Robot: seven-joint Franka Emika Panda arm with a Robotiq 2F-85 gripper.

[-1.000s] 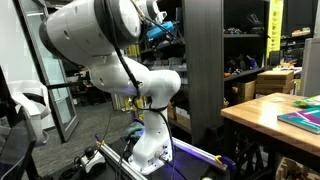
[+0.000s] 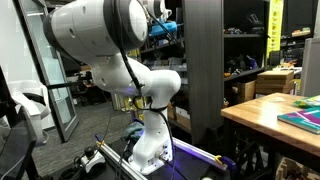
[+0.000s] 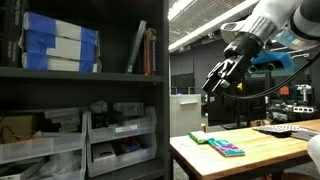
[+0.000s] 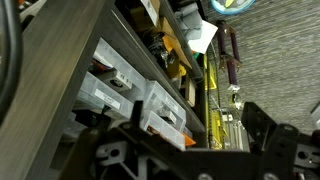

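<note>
My gripper stands open at the bottom of the wrist view, its two dark fingers wide apart with nothing between them. It points down past the shelf unit towards the grey floor point(image 4: 280, 65). High at the upper right of exterior view 2 hangs the white arm point(image 3: 262, 35) with a blue ring, above the wooden table point(image 3: 265, 158). On that table lie a teal and pink flat pack point(image 3: 226, 147) and a green one point(image 3: 200, 137), well below the gripper.
Clear bins point(image 4: 160, 105) with small items sit in the dark shelf point(image 4: 50, 70) along the gripper's left. Blue-and-white boxes point(image 3: 65, 42) and upright books point(image 3: 150, 52) occupy the upper shelf. Cardboard boxes point(image 2: 270, 82) stand behind the table, whose middle is largely clear.
At the top of exterior view 1, the arm's wrist has shifted slightly to the right over the last second. The packs on the table have not moved.
</note>
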